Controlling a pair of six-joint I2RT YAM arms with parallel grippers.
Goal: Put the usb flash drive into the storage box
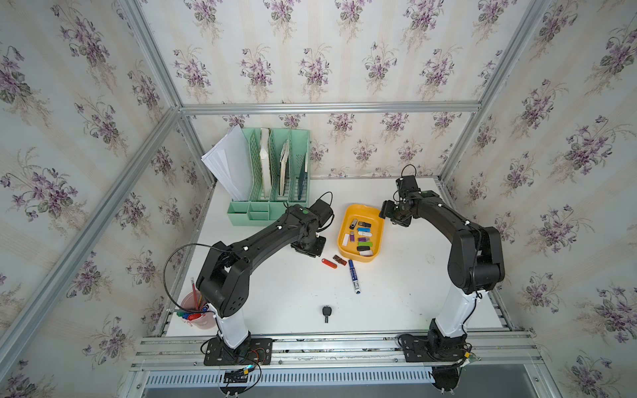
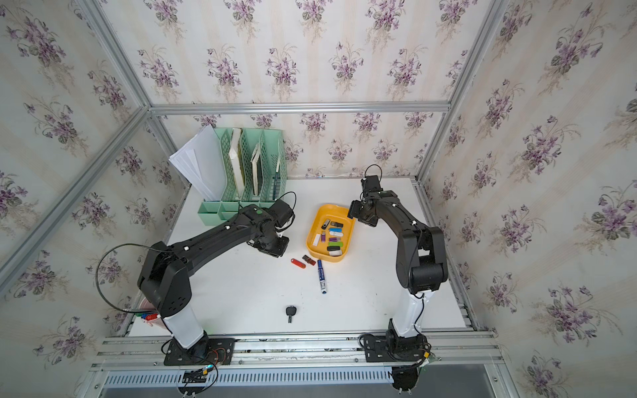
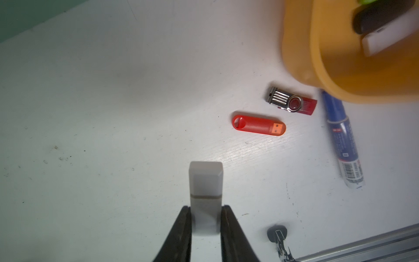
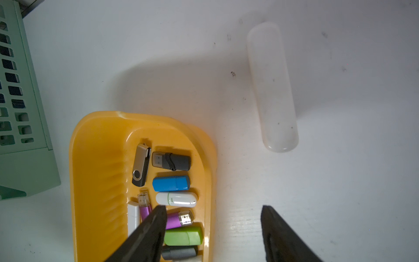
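My left gripper is shut on a white usb flash drive (image 3: 206,179), held above the table. A red drive (image 3: 258,124) and a silver-and-red drive (image 3: 291,100) lie on the table beside the yellow storage box (image 1: 341,245), which holds several flash drives, among them a blue one (image 4: 170,183) and a green one (image 4: 183,236). My right gripper is part open with nothing between its fingers, over the box's right edge and the table beside it. A long translucent white case (image 4: 272,87) lies beyond it on the table.
A green file organiser (image 1: 268,212) stands at the back left, a cup of pens (image 1: 197,317) at the front left. A blue tube (image 1: 355,276) lies below the box, a black key-like item (image 1: 326,311) near the front. The table's right side is fairly clear.
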